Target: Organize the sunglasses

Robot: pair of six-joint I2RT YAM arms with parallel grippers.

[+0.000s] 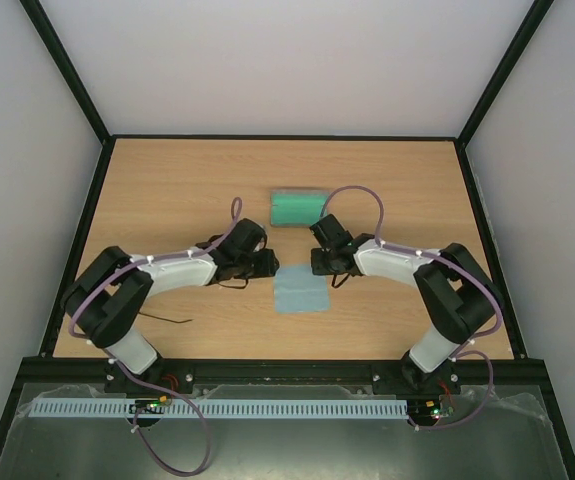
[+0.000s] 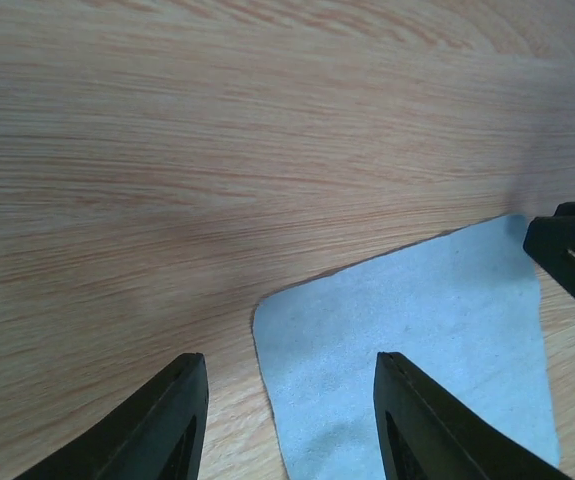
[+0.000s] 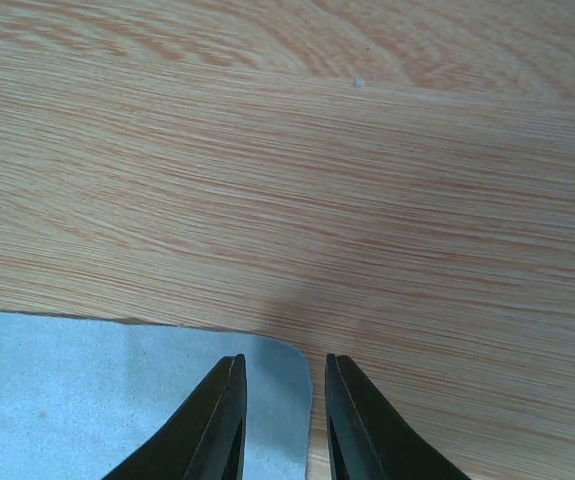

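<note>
A light blue cloth [image 1: 301,290] lies flat on the table. My left gripper is part open above the cloth's left back corner, with cloth and wood showing beyond its fingers. Over the opposite back corner hangs my right gripper, its fingers parted more narrowly and empty. A dark finger [image 2: 572,250] of the right gripper enters the left wrist view from the right. Behind the cloth sits a green case [image 1: 299,209]. A thin dark piece [image 1: 165,319], perhaps a sunglasses temple, lies left of the cloth; the left arm may hide more.
Wood lies bare across the table's back [image 1: 387,165] and both back corners. Black frame rails [image 1: 287,137] and pale walls bound the table. A purple cable [image 1: 365,189] loops above each arm.
</note>
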